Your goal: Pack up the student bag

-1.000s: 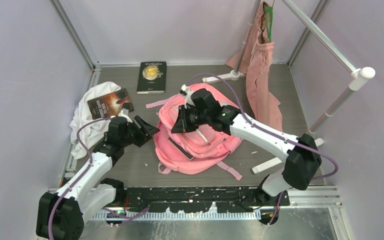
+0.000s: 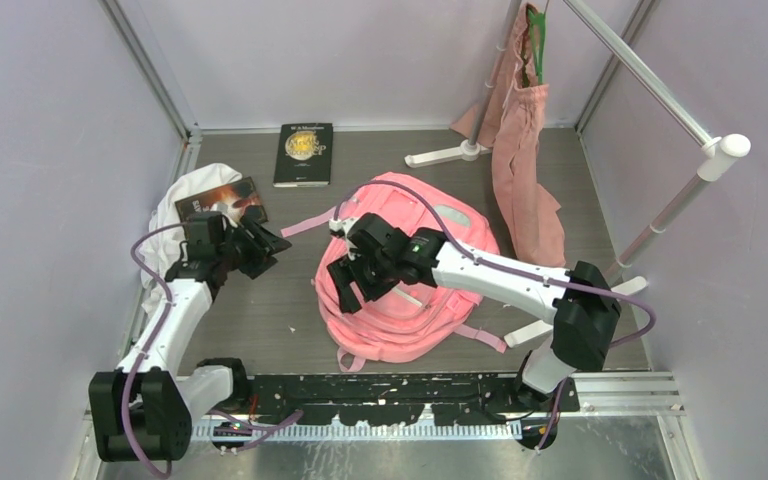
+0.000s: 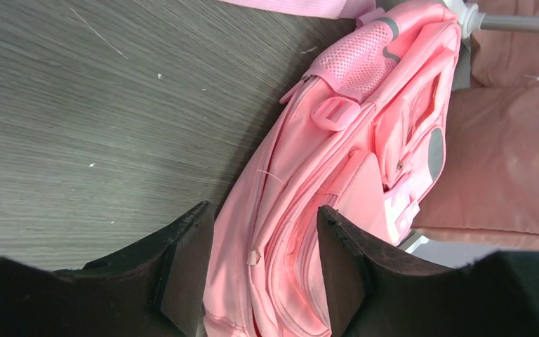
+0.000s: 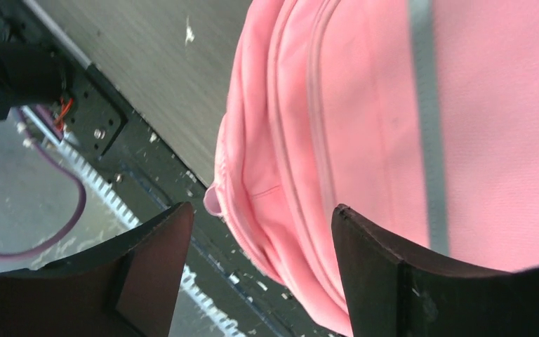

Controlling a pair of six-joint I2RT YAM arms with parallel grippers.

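Observation:
The pink backpack (image 2: 420,320) lies flat in the middle of the floor, with zipped edges along its left side. My right gripper (image 2: 348,283) hangs over its left part, fingers apart with nothing between them; in the right wrist view the bag's edge (image 4: 245,161) runs below them. My left gripper (image 2: 265,250) is left of the bag, open and empty, with the bag ahead of its fingers (image 3: 344,260) in the left wrist view. A dark book (image 2: 303,155) lies at the back; a second book (image 2: 215,205) rests on a white cloth (image 2: 175,250) at the left.
A white rack (image 2: 660,90) with hanging pink garments (image 2: 525,180) stands at the right. Grey floor (image 2: 360,150) is clear behind the bag, and a black rail runs along the front edge.
My right gripper has moved down and left over the backpack, opening wider, and the bag has shifted toward the front and right. My left gripper has pulled back leftward and slightly backward.

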